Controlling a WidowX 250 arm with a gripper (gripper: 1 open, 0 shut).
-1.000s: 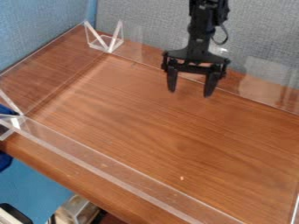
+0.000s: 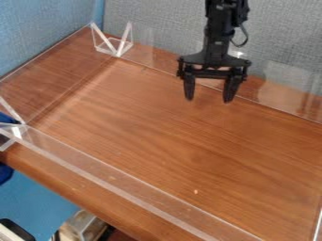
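Note:
The black gripper (image 2: 209, 92) hangs from its arm at the top centre of the view, above the back part of a bare wooden surface (image 2: 164, 160). Its two fingers stand wide apart, pointing down, with nothing visible between them. No loose object shows on the wood.
Clear panels edge the wooden area, with white corner brackets (image 2: 112, 41) at back left and near left. A grey speckled wall (image 2: 151, 19) stands behind. A blue item (image 2: 6, 120) sits at the left edge. The middle of the surface is free.
The gripper moved slightly right from a second ago to now. It stays open.

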